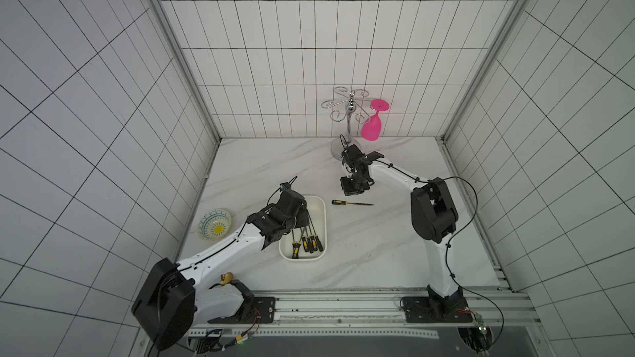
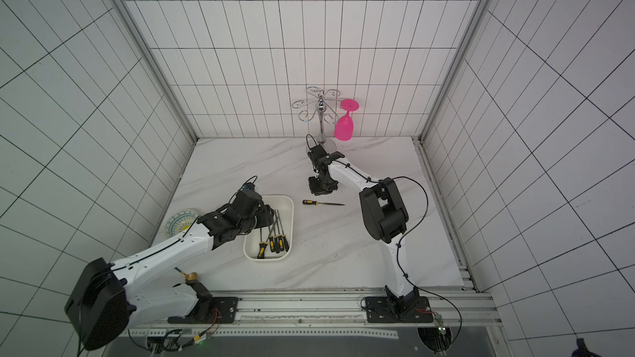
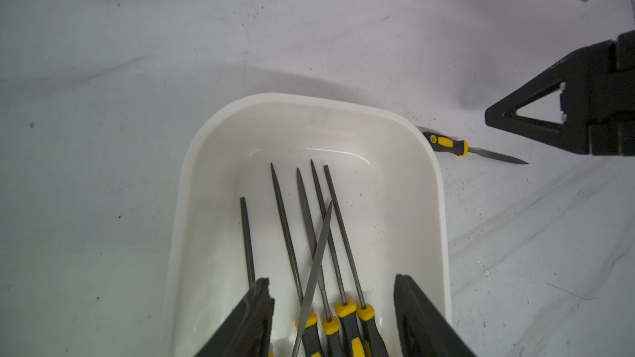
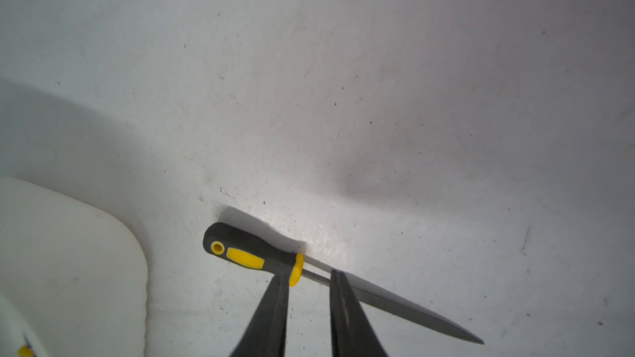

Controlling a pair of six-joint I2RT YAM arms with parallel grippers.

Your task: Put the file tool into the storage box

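A file with black-and-yellow handle (image 1: pixel 340 202) lies crosswise on the table right of the white storage box (image 3: pixel 438 211), its point to the right. Several more files (image 3: pixel 311 330) lie in the box. My left gripper hangs over the box, fingers apart, nothing seen between them. My right gripper is above and behind the loose file; in the right wrist view its fingertips are slightly apart, with the file's shank visible beyond them.
A metal stand (image 1: pixel 348 125) with a pink goblet (image 1: pixel 371 127) is at the back, behind my right gripper. A patterned bowl (image 1: pixel 215 223) sits on the left. The front right table is clear.
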